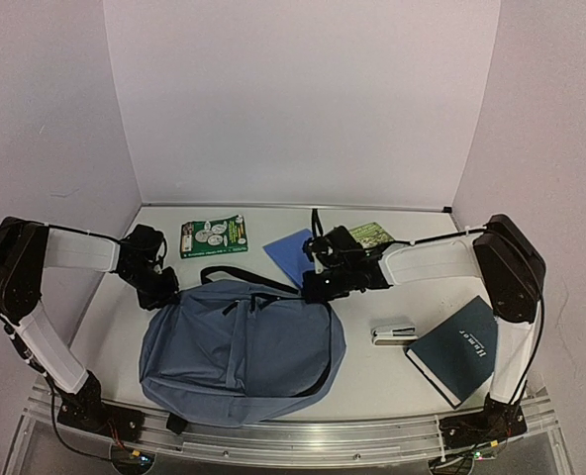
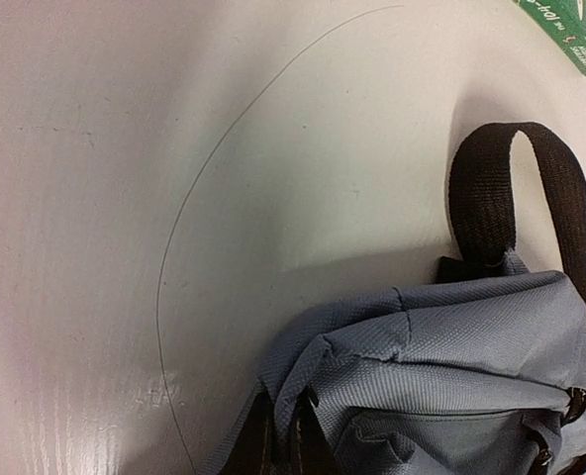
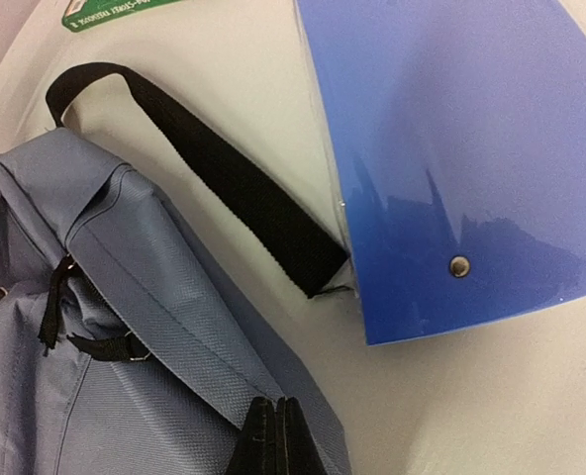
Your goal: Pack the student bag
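Note:
The blue-grey bag point(image 1: 283, 346) lies flat at the front of the table, a black strap point(image 3: 214, 173) at its top edge. At its upper left corner, my left gripper is shut on a fold of the bag's cloth. My right gripper is over the bag's upper right edge, its fingers together with nothing visible between them. Behind the bag lie a green book point(image 1: 214, 237) and a blue folder point(image 1: 291, 255), the folder partly behind my right arm. A patterned book point(image 1: 372, 235) is farther right.
Right of the bag stand a stapler point(image 1: 394, 334) and a dark hardback book point(image 1: 458, 351). Bare table shows between the bag and the stapler. Walls rise at the back and both sides.

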